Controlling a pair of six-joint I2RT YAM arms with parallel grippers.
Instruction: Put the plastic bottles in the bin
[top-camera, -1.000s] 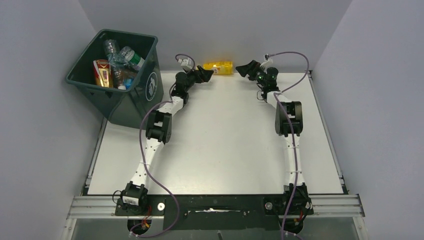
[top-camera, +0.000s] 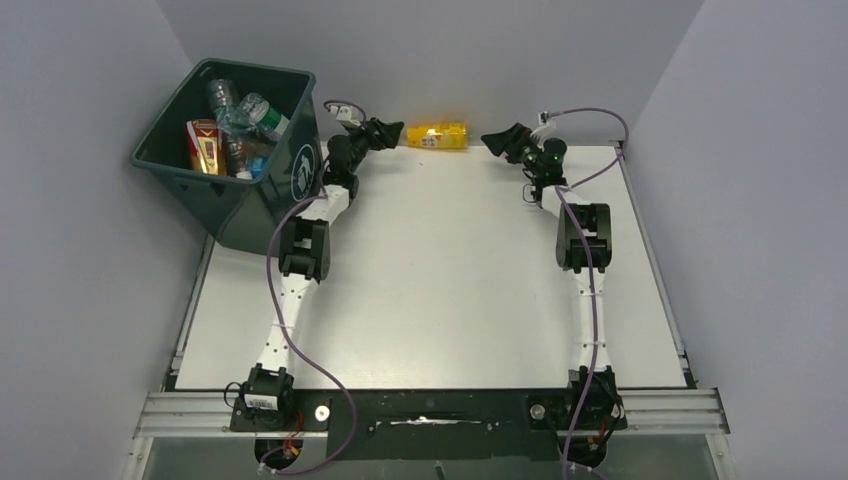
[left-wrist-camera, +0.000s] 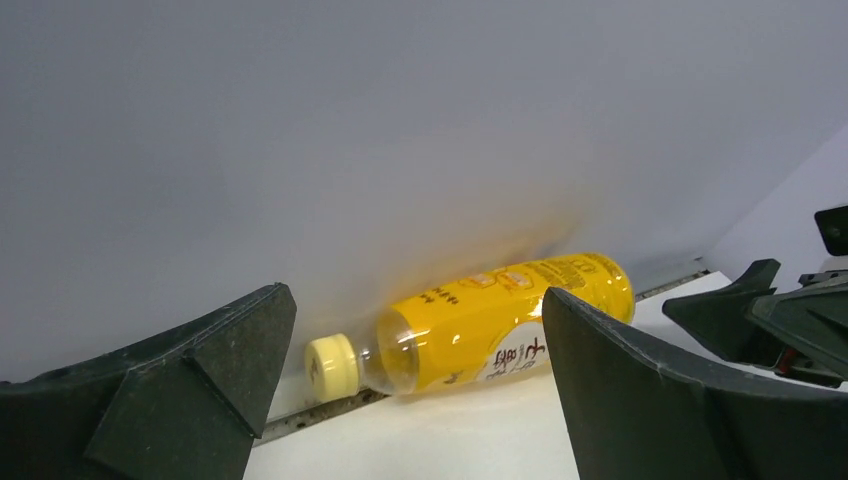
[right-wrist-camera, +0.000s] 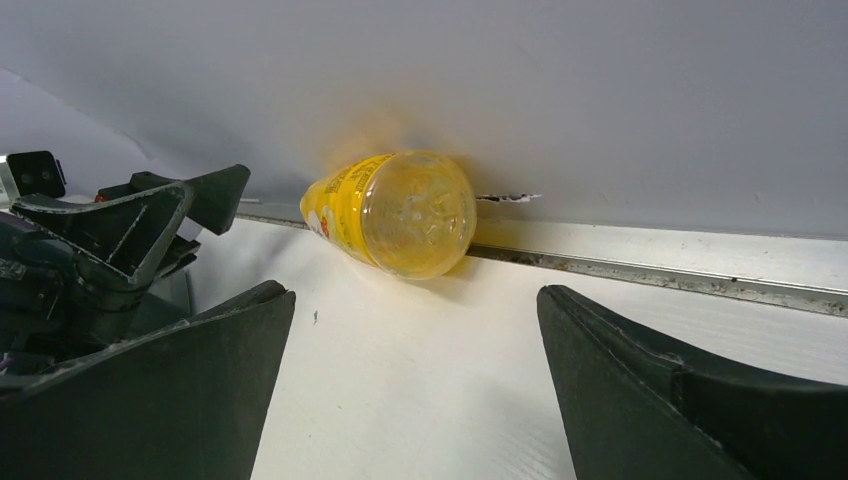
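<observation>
A yellow plastic bottle (top-camera: 437, 136) lies on its side against the back wall; in the left wrist view its cap (left-wrist-camera: 333, 368) points left, and the right wrist view shows its clear base (right-wrist-camera: 418, 215). My left gripper (top-camera: 390, 133) stands open just left of the bottle, near the bin. My right gripper (top-camera: 492, 140) is open a little right of the bottle. Nothing is between either gripper's fingers. The dark green bin (top-camera: 165, 150) at the back left holds several bottles and packages.
The white table (top-camera: 450, 290) is clear in front of the bottle. Walls (top-camera: 740, 250) enclose it at the back and sides. The bin takes up the back left corner, close beside my left arm.
My left gripper has moved left and slightly back, toward the bin, away from in front of the bottle. My right gripper has shifted slightly right. The bottle looks unmoved.
</observation>
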